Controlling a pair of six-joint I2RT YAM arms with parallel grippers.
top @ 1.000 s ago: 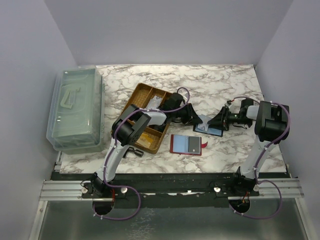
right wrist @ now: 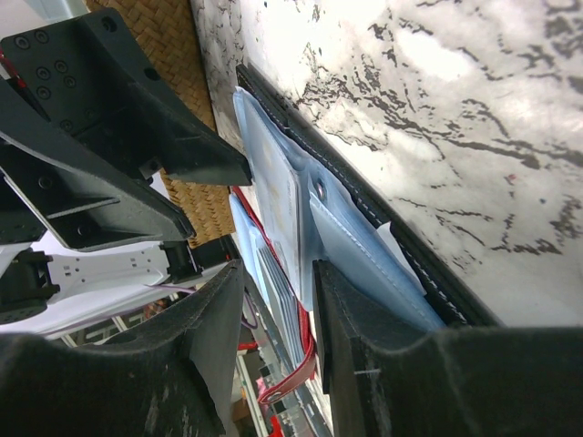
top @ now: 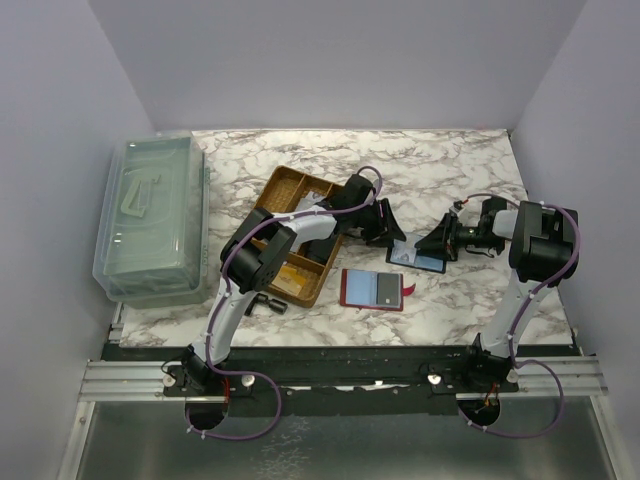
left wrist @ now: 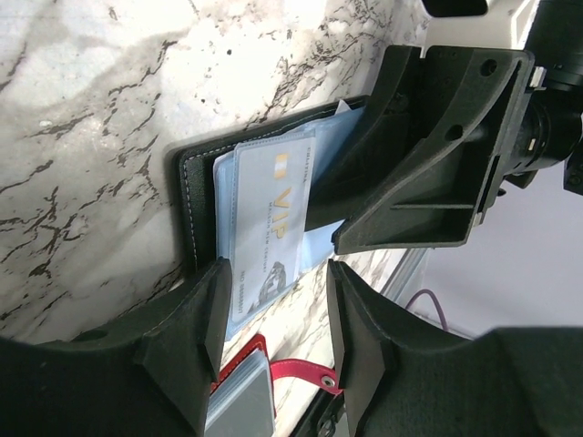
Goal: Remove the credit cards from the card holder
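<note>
The black card holder (top: 404, 258) lies on the marble; in the left wrist view a white VIP card (left wrist: 268, 223) rests on its light-blue sleeves, and the right wrist view shows the sleeves (right wrist: 364, 255) edge-on. My left gripper (top: 388, 230) is open above the holder's left edge, its fingertips (left wrist: 215, 282) beside the card's end. My right gripper (top: 438, 243) is open over the holder's right part, reaching down beside the card and covering part of it.
A second, red holder (top: 360, 290) lies just in front. A wicker divided basket (top: 277, 182) is under the left arm, a lidded plastic box (top: 150, 230) at far left. The back of the table is clear.
Since about a second ago my left gripper has shifted slightly toward the back of the table, off the card holder's middle. The right gripper looks unchanged.
</note>
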